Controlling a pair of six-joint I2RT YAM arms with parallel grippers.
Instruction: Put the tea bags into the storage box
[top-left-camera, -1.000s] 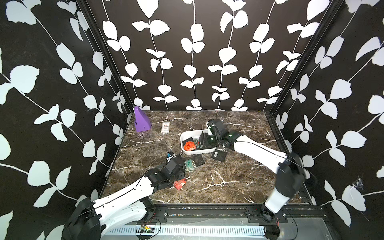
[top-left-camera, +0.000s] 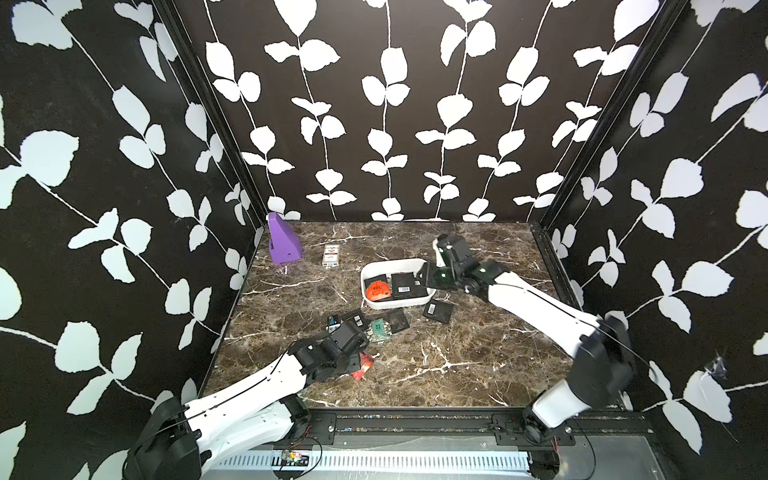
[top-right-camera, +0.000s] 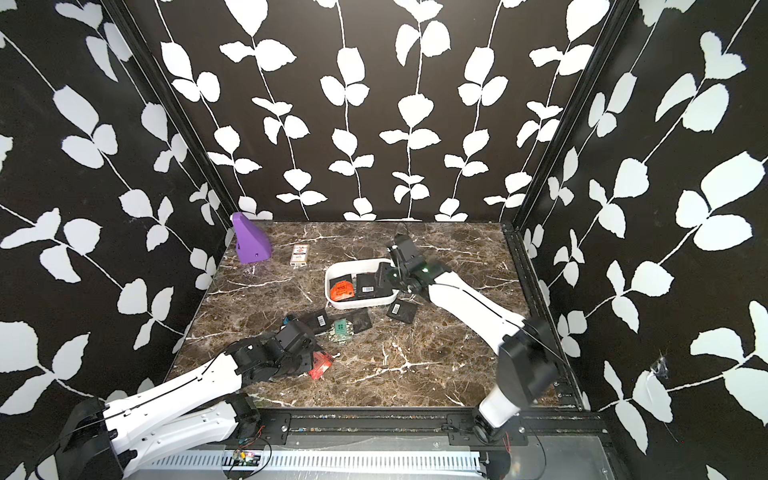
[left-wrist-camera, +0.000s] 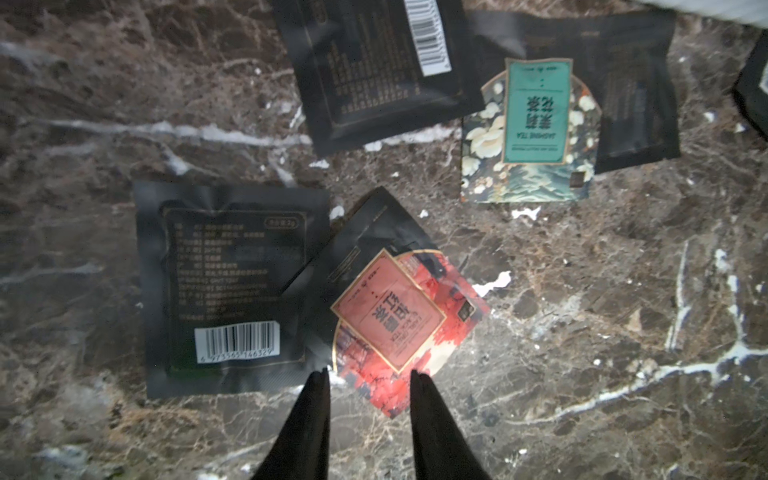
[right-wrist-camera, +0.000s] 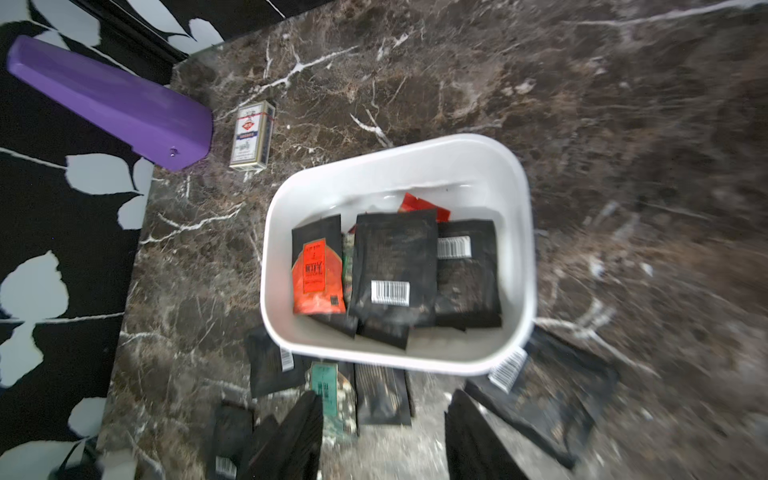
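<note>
The white storage box (right-wrist-camera: 276, 240) holds several tea bags, among them an orange-labelled one (right-wrist-camera: 318, 272) and a black barcoded one (right-wrist-camera: 393, 260). My right gripper is open above the box's near side, nothing between its fingers. In the left wrist view, my left gripper stands open over the lower part of a red tea bag (left-wrist-camera: 392, 308). That bag overlaps a black tea bag (left-wrist-camera: 232, 280). Farther out lie a barcoded black bag (left-wrist-camera: 376, 64), a green-labelled jasmine bag (left-wrist-camera: 532, 132) and a dark bag (left-wrist-camera: 637, 100) behind it.
A black tea bag (right-wrist-camera: 552, 392) lies against the box's near right corner. A small carton (right-wrist-camera: 253, 136) and a purple stand (right-wrist-camera: 120, 96) are at the back left. The table is clear on the right.
My right arm has drawn back and to the right at the box; a black bag now shows flat inside the box. My left gripper has moved only slightly.
</note>
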